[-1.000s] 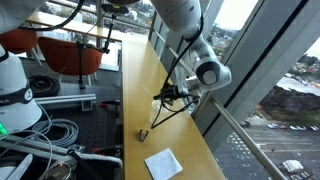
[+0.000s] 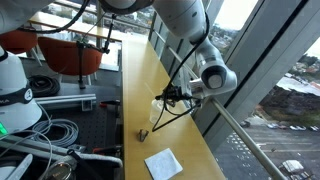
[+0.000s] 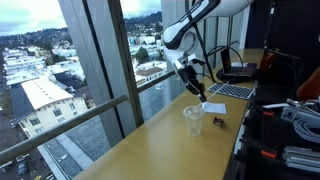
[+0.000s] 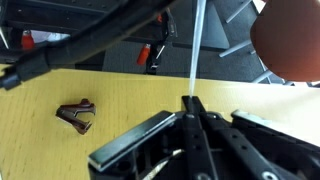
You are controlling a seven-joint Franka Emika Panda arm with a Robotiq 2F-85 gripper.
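Observation:
In the wrist view my gripper is shut, and a thin pale stick (image 4: 196, 50) runs outward from between its fingertips. Over the table, the gripper (image 2: 168, 100) stands close to a whitish cup (image 2: 156, 112). From the other side this cup (image 3: 194, 123) looks clear and upright, just in front of and below the gripper (image 3: 202, 97). These views do not settle whether the stick touches the cup. The gripper body hides most of the cup in the wrist view.
A small dark brown metallic object (image 4: 77, 115) lies on the yellow table (image 4: 40, 150), near its edge. A white paper sheet (image 2: 163, 164) lies farther along. Tall windows border one side. Much of the tabletop (image 3: 130, 155) is bare.
The gripper has shifted very slightly down and to the right in exterior view 1. The cup, the brown object and the paper look unmoved.

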